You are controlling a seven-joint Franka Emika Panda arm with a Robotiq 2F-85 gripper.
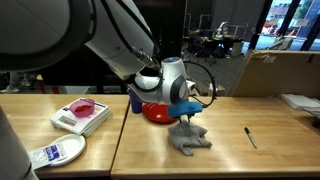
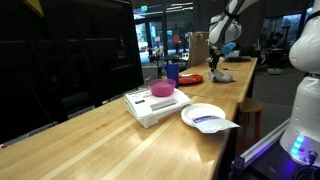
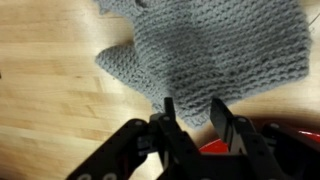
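A grey cloth (image 1: 189,140) lies crumpled on the wooden table, just in front of the red plate (image 1: 155,112). My gripper (image 1: 186,119) points down at the cloth's far edge. In the wrist view the ribbed cloth (image 3: 215,50) fills the upper middle, and its near edge runs beneath the gripper. The two dark fingers (image 3: 168,108) stand apart, with cloth visible in the gap. Whether they touch the fabric cannot be told. From exterior view 2 the cloth (image 2: 222,76) is small and far off.
A white box (image 2: 155,108) carries a pink bowl (image 2: 162,88). Nearby are a white plate (image 2: 204,114) and a blue cup (image 2: 172,72). A dark marker-like object (image 1: 250,138) lies at right, with bare table around it.
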